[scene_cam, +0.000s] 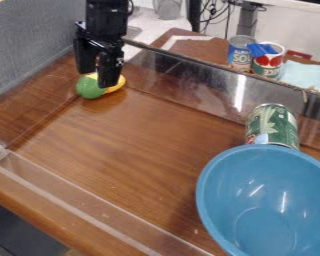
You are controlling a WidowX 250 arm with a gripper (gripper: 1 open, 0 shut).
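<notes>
The black gripper (99,62) hangs at the upper left of the wooden tray, open, its fingers over a green and yellow toy (91,88) that lies on the wood near the grey back-left wall. Whether the fingers touch the toy cannot be told. A large blue bowl (270,200) sits at the lower right.
A green can (271,127) stands behind the bowl. Beyond the clear rail are two cans (240,52) and a pale blue cloth (306,76). The middle of the wooden floor (136,160) is clear.
</notes>
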